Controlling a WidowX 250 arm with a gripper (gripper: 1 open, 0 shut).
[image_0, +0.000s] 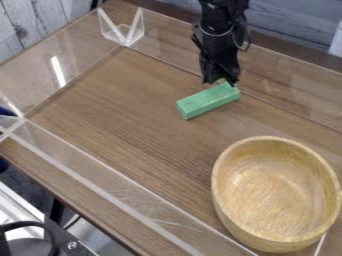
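A green rectangular block (205, 102) lies on the wooden table, slightly tilted, in the upper middle of the camera view. Just above its upper right end is my black gripper (211, 76), its fingertips low over the table. Nothing shows between them; it looks shut, though the fingers are small and dark.
A large round wooden bowl (274, 190) fills the lower right. A clear plastic piece (123, 28) stands at the back left. The table's left and middle are clear. Black cables (27, 232) lie beyond the lower left edge.
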